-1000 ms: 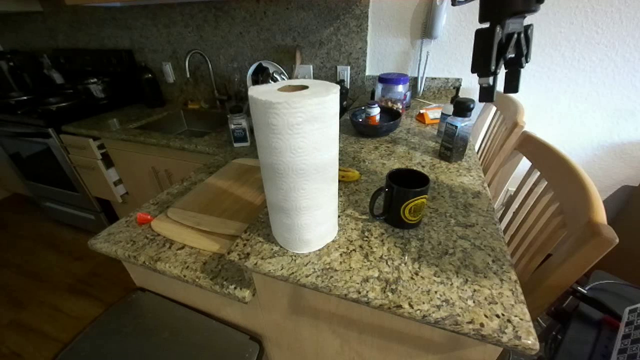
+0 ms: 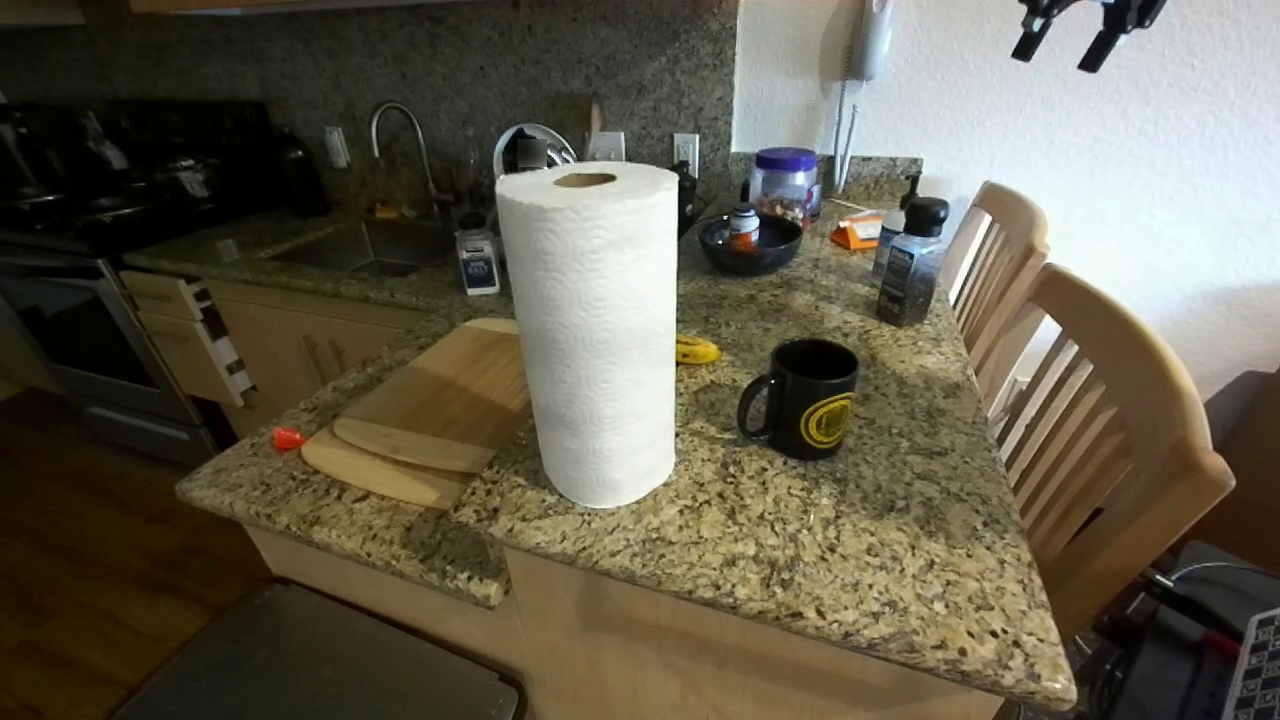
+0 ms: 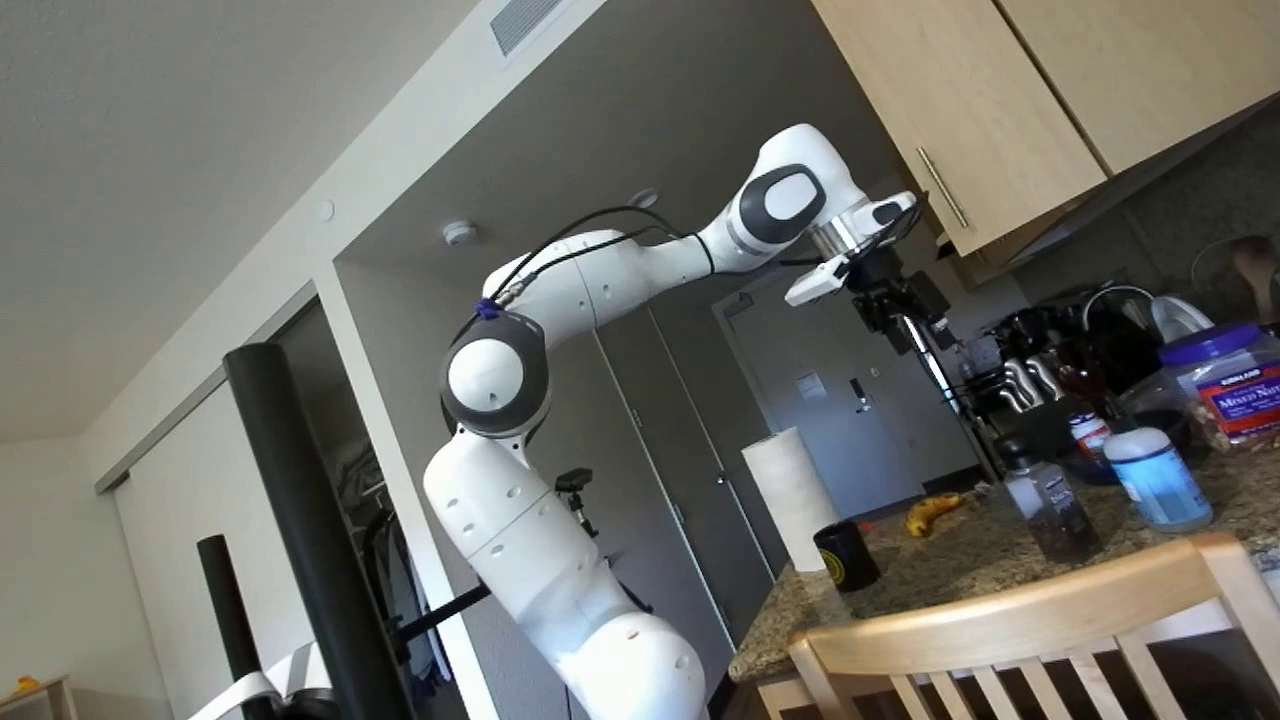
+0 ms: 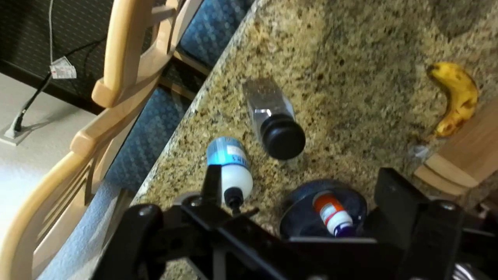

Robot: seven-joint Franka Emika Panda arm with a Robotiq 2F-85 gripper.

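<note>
High above the counter, my gripper [image 2: 1060, 50] is at the top right of exterior view 1, its fingers spread and nothing between them. In the wrist view, the dark bowl [image 4: 290, 221] lies below the fingers with an orange-and-white pill bottle [image 4: 325, 208] inside it. A clear bottle with a black cap [image 4: 283, 137] stands near it, and beside that is a blue-and-white pump bottle [image 4: 235, 178], partly covered by one finger. The black mug [image 2: 813, 396] and a paper towel roll [image 2: 596, 336] stand upright toward the counter's front. A banana [image 4: 460, 95] is near the cutting boards.
Wooden chairs [image 2: 1110, 414] line the counter's right side. Cutting boards [image 2: 450, 390] lie on the left, with a small red object [image 2: 288, 439] beside them. A purple-lidded nut jar [image 2: 786, 184] and an orange packet [image 2: 858, 229] stand farther back. Granite around the mug is clear.
My gripper has risen and shifted right in exterior view 1, so only its fingertips show there. The counter objects have stayed in place.
</note>
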